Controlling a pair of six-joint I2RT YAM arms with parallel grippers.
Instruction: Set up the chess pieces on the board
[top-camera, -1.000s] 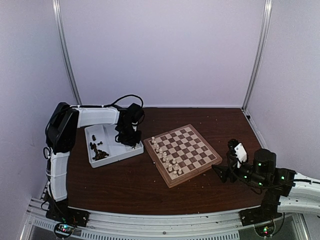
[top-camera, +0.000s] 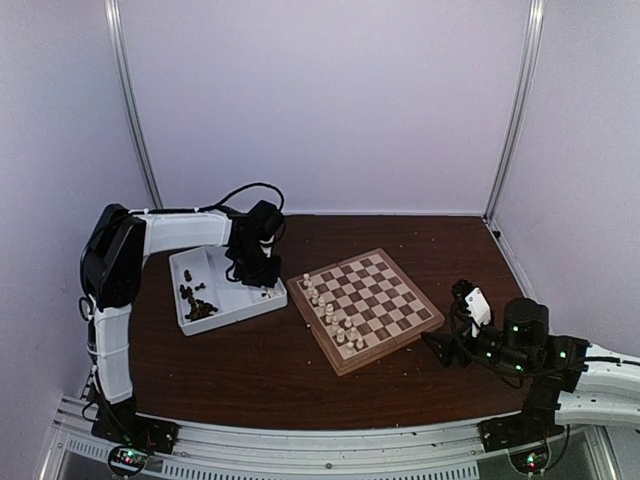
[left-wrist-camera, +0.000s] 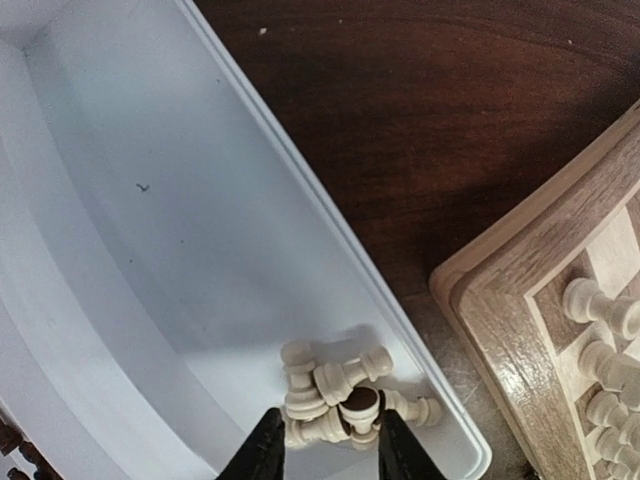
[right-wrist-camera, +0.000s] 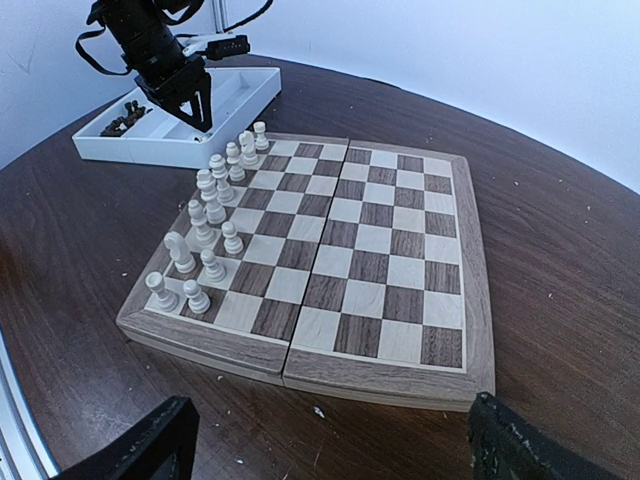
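Observation:
My left gripper hangs over the right end of the white tray (left-wrist-camera: 200, 250), fingers parted around the loose white pieces (left-wrist-camera: 335, 380); whether one is between them is unclear. Dark pieces (top-camera: 200, 308) lie in the tray's left section. The chessboard (right-wrist-camera: 390, 260) has white pieces (right-wrist-camera: 210, 206) standing upright along its left side, a back row with a few pawns in front; its other half is empty. My right gripper is open and empty beside the board's near right edge.
Dark wooden table (top-camera: 430, 390) is clear in front of and behind the board. Pale walls close off the back and sides.
The right arm looks almost unchanged.

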